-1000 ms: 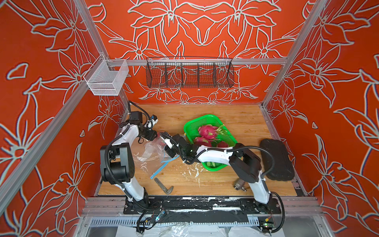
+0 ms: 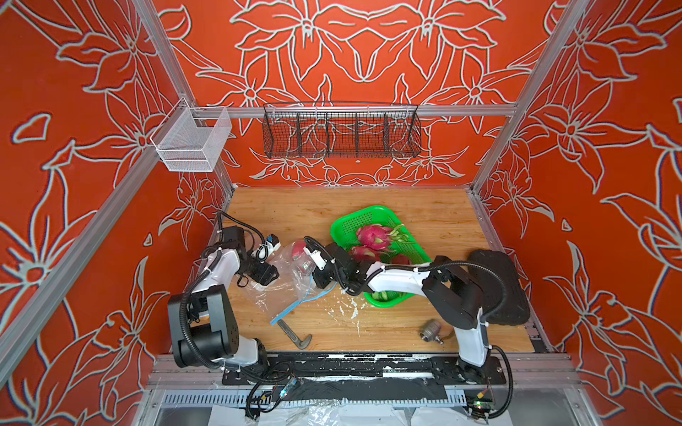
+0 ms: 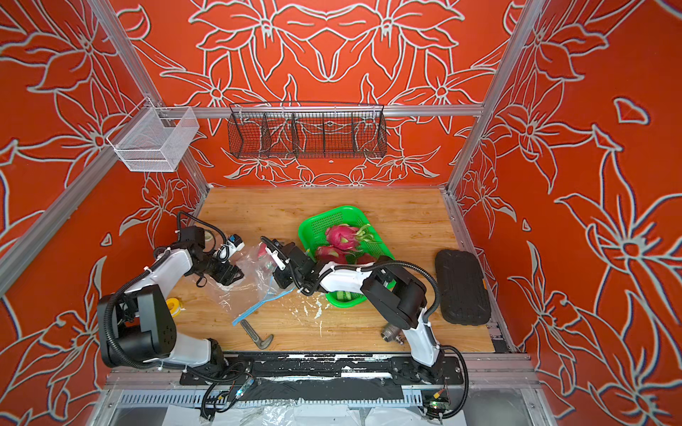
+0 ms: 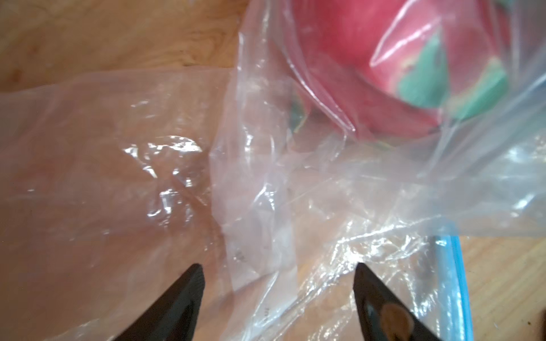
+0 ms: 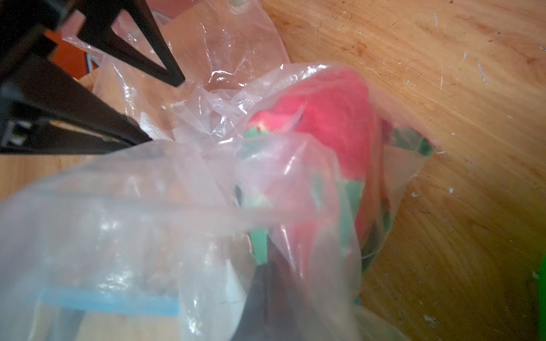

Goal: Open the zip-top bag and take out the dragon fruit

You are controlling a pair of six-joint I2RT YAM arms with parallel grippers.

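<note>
The clear zip top bag [image 2: 273, 287] with its blue strip [image 2: 287, 311] lies between the grippers. Inside its raised, crumpled film is a red and green dragon fruit, also showing at the upper right of the left wrist view [image 4: 364, 51]. My left gripper is open over flat film, nothing held between its fingers; the right wrist view shows it left of the fruit. On the fruit's front side, my right gripper is shut, with film draped around its dark fingers [image 5: 264, 307]. Whether film is pinched there cannot be made out.
A green basket [image 2: 344, 227] holding several dragon fruits stands beneath and behind the right arm. A grey hook-shaped tool [image 2: 295, 335] lies in front of the bag, a metal part [image 2: 430, 330] and a black case [image 2: 497, 287] to the right. The back of the table is clear.
My left gripper has come toward the front of the table, over the bag. The right gripper has shifted slightly right and frontward, and the bagged fruit now shows between the arms.
</note>
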